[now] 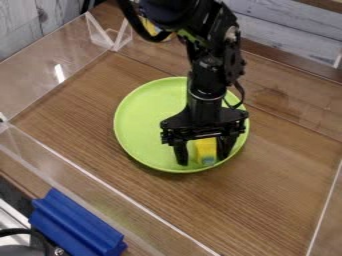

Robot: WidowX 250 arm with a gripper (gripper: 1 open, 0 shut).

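Observation:
My gripper (203, 148) is low over the right half of a green plate (144, 115). It stands open around a small yellow block (206, 155) with a pale blue-grey lower part, which rests on the plate. The black gripper body hides part of the plate and of the block.
A blue ribbed rack (74, 225) sits at the lower left, beside clear plastic walls. The wooden surface (254, 215) is bare at right and front. A yellow item is partly visible at the top behind the arm.

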